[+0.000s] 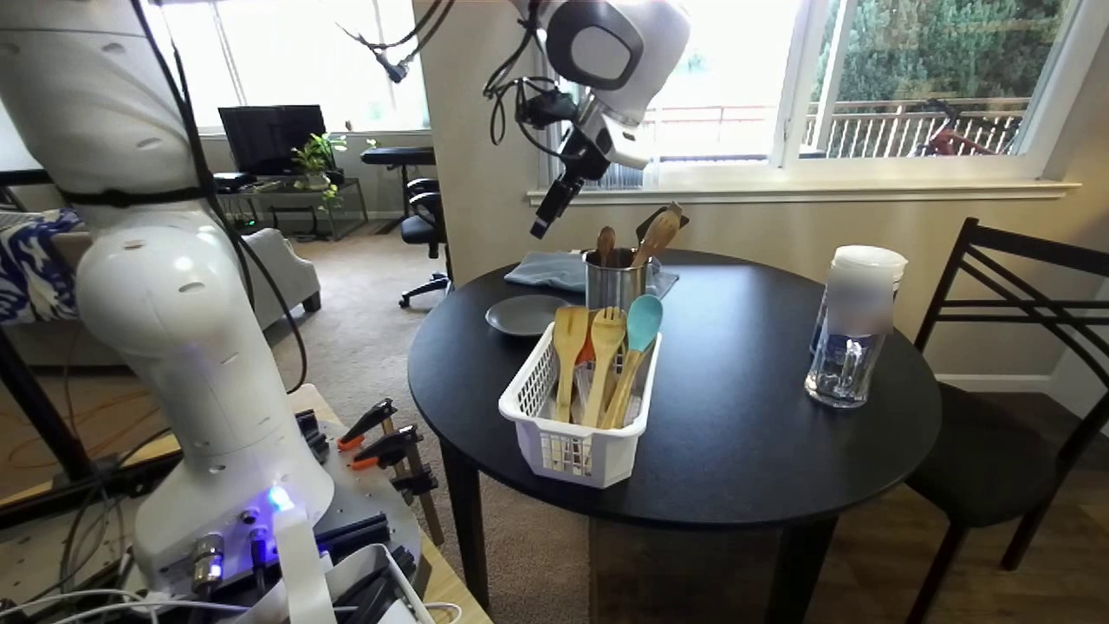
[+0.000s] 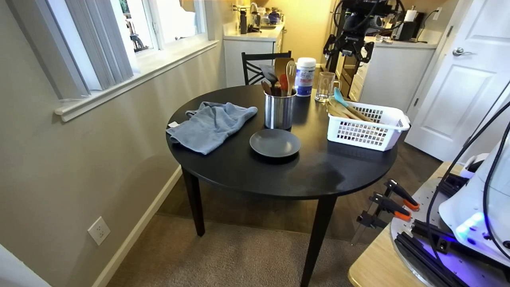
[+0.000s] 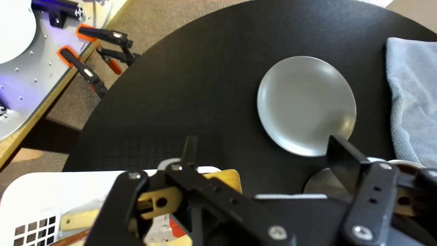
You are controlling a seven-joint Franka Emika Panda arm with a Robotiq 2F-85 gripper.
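High over the table, my gripper [image 1: 542, 227] hangs tilted near the utensil holder. Its fingers stand wide apart in the wrist view, with nothing held between them; one of the fingers [image 3: 189, 151] shows at the left. A grey plate [image 3: 306, 106] lies flat on the black table, below and beyond the fingertips. The white basket [image 2: 356, 134] holds several wooden utensils and a turquoise spoon [image 1: 645, 317]. Upright near the plate is a metal holder [image 2: 278, 112] with wooden and dark utensils in it. A blue-grey cloth [image 2: 210, 126] lies rumpled near the table's edge.
A glass mug [image 2: 325, 87] and a white-lidded canister [image 2: 305, 76] stand close together on the table. Black clamps [image 1: 386, 447] are fixed to the robot's bench. Bare tabletop [image 1: 728, 364] stretches between basket and mug.
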